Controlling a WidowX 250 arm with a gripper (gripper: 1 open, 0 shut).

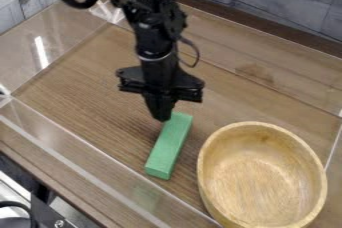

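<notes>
A dark robot gripper (159,103) hangs over the middle of the wooden table, its tip just above and beside the far end of a green rectangular bar (168,147). The gripper looks shut, with nothing visible between its fingers. The green bar lies flat on the table, angled toward the front.
A large round tan bowl (261,202) sits at the front right, close beside the green bar. The table (74,92) is clear on the left and toward the back. A grey wall (274,12) runs along the back, and cables show at the lower left edge.
</notes>
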